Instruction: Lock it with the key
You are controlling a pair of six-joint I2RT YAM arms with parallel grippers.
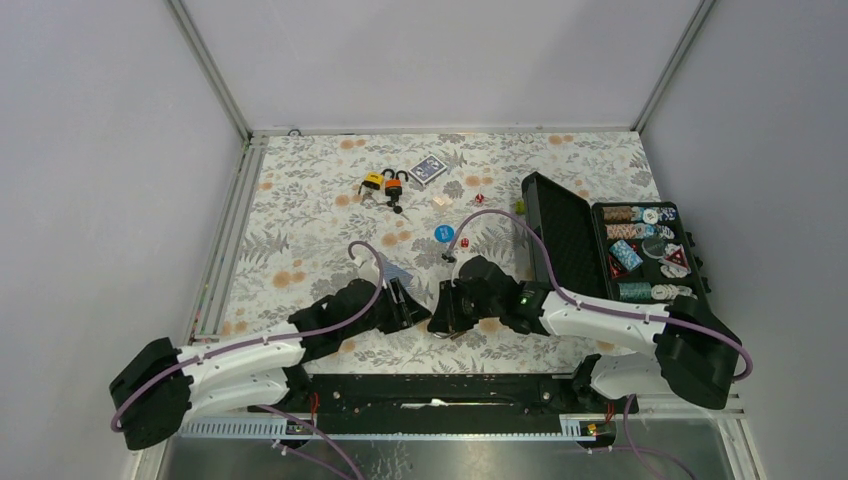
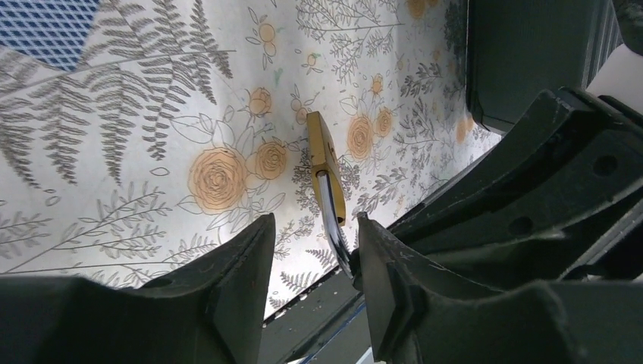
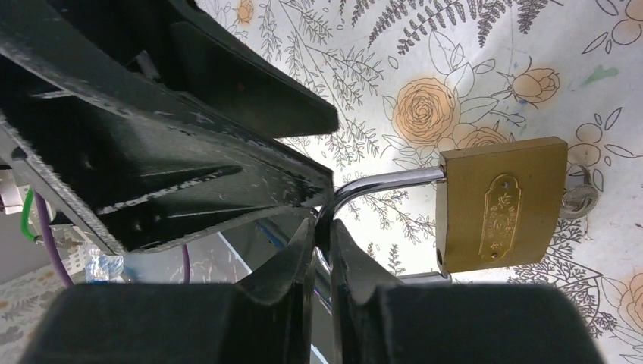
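Observation:
A brass padlock [image 3: 500,203] with a steel shackle hangs from my right gripper, which is shut on the shackle's bend. A small round key ring or key head [image 3: 579,199] shows at the lock's far side. In the left wrist view the padlock [image 2: 319,144] is seen edge-on, shackle toward the right gripper. My left gripper is open, its fingers facing the lock from a short distance, nothing seen held between them. From the top, the two grippers almost meet near the table's front middle, hiding most of the lock.
An open black case of chips [image 1: 566,240] stands at the right. Playing cards [image 1: 428,169], a yellow and an orange padlock with keys [image 1: 393,188], a blue disc [image 1: 444,234] and small dice lie behind the grippers. A blue card [image 2: 42,26] lies beside the left gripper. The front edge is just below.

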